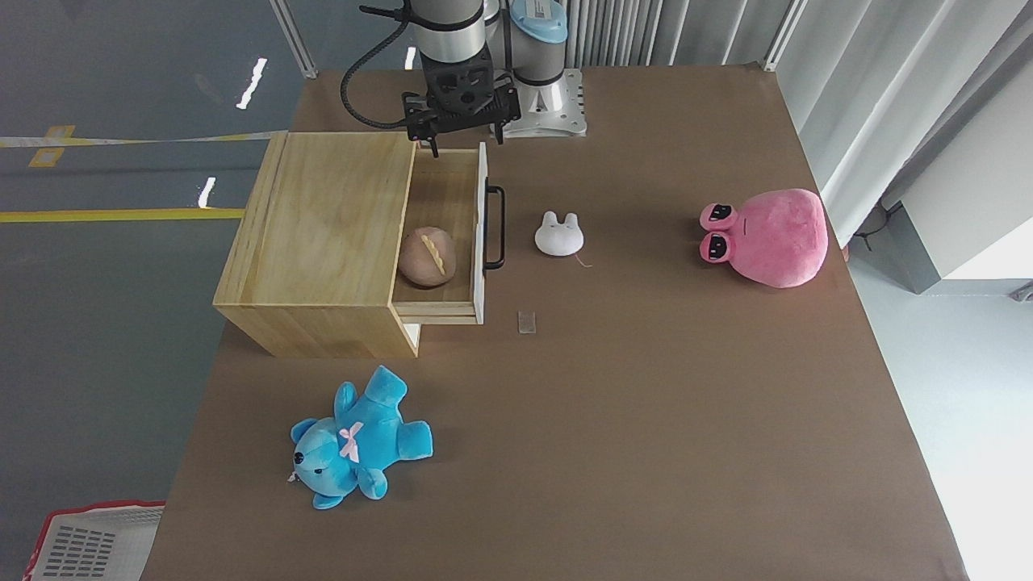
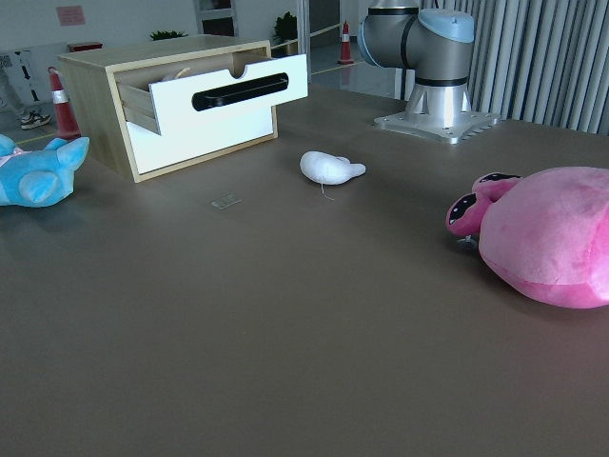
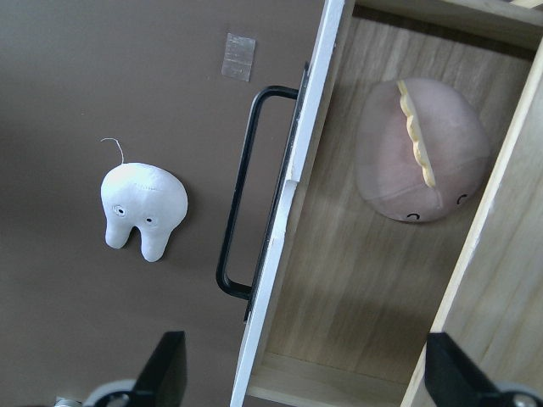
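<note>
My gripper is open with nothing between its fingers, hanging high above the far end of the wooden cabinet (image 1: 319,223). Its drawer (image 1: 441,184) is pulled out, showing a black handle (image 3: 242,178) and holding a round brownish-pink plush (image 3: 422,151) with a beige strip. A small white plush toy (image 3: 144,203) lies on the table outside the drawer, beside the handle.
A blue bear (image 1: 358,445) lies in front of the cabinet, and a pink plush (image 1: 775,237) at the right edge. A small clear tag (image 1: 527,323) lies on the table. The middle and front right are clear.
</note>
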